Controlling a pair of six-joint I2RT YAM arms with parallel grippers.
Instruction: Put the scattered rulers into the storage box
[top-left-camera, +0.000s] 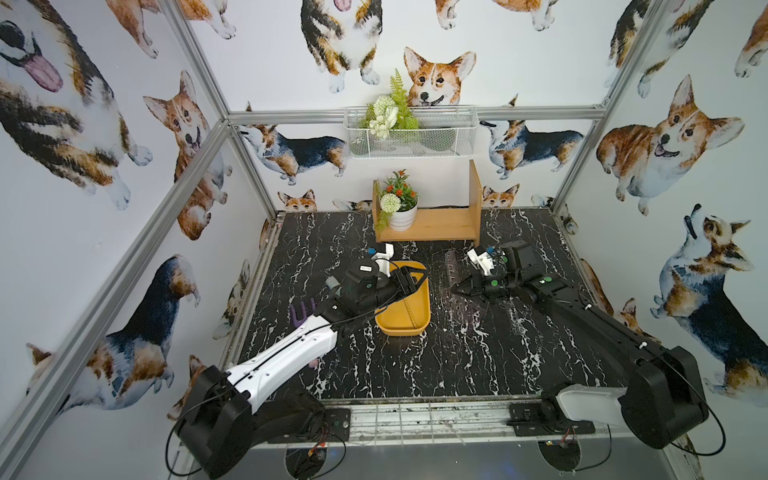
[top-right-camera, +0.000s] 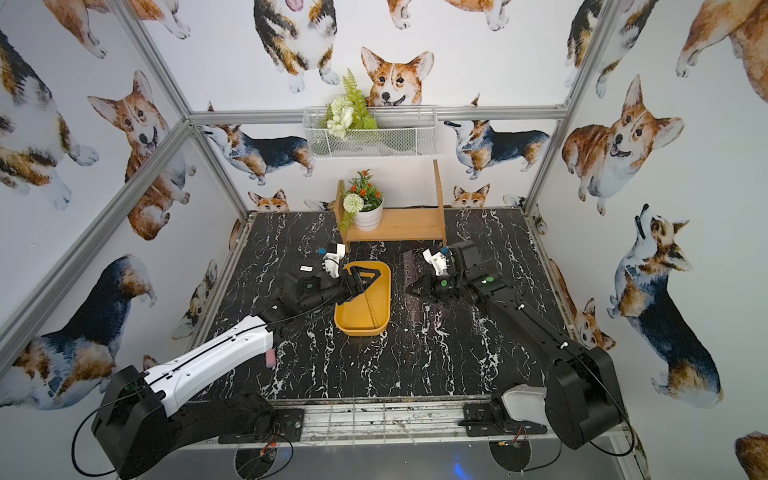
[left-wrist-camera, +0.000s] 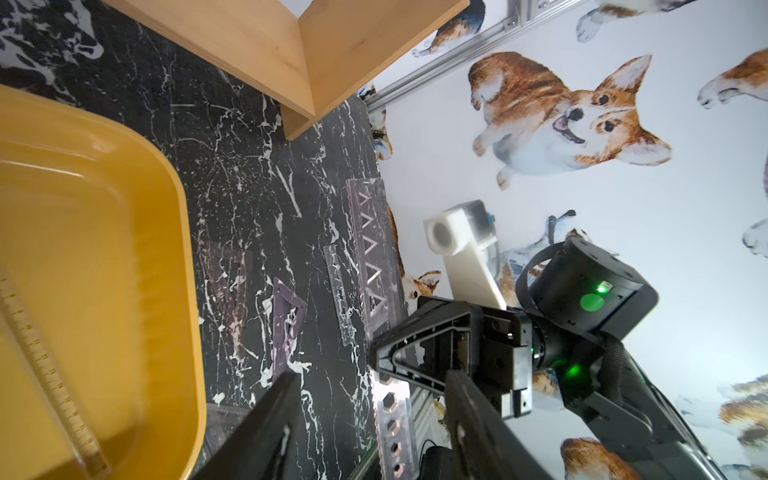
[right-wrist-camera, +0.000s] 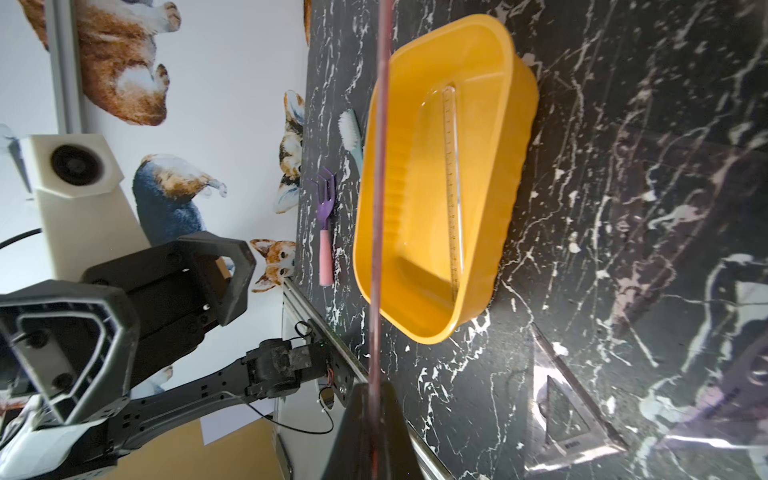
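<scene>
The yellow storage box stands mid-table with one clear straight ruler lying inside. My right gripper is shut on a long pinkish transparent ruler, which appears edge-on in the right wrist view. In the left wrist view this ruler shows cut-out shapes along its length. Still on the table are a purple set square, a pinkish set square, a small clear ruler and a clear set square. My left gripper is open and empty, over the box area.
Left of the box lie a purple fork with pink handle and a brush. A wooden shelf with a potted plant stands behind. The table's front is mostly clear.
</scene>
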